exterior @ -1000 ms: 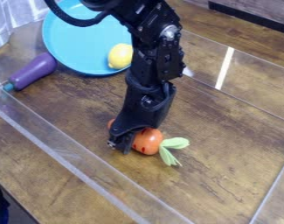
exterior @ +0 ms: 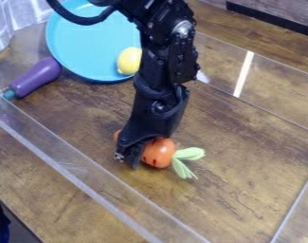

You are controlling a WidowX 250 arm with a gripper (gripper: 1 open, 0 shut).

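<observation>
My black gripper (exterior: 138,150) is low on the wooden table in the middle of the view, shut on an orange toy carrot (exterior: 157,153) with pale green leaves (exterior: 184,162) pointing right. The arm hides part of the carrot; some orange shows on either side of the fingers.
A blue plate (exterior: 81,52) at the back left holds a yellow lemon (exterior: 128,62), partly beside the arm. A purple eggplant (exterior: 37,76) lies left of the plate. The table's right side is clear. Clear strips run along the left front and the right.
</observation>
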